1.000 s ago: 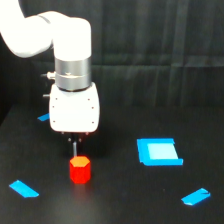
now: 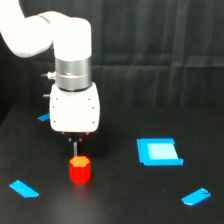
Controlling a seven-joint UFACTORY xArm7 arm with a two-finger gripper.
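A red block (image 2: 80, 170) with a hexagonal-looking outline sits on the dark table, left of the middle. Directly above it in the picture hangs my white arm with its gripper (image 2: 76, 148). The dark fingers blend into the background, so their opening is hard to make out. Whether they touch the block or stand behind it is unclear.
On the right lies a white square bordered by blue tape (image 2: 144, 154). Blue tape strips mark the table at front left (image 2: 24, 188), front right (image 2: 196, 197) and far left. Between the block and the taped square the table is clear. A black curtain (image 2: 150, 50) hangs behind.
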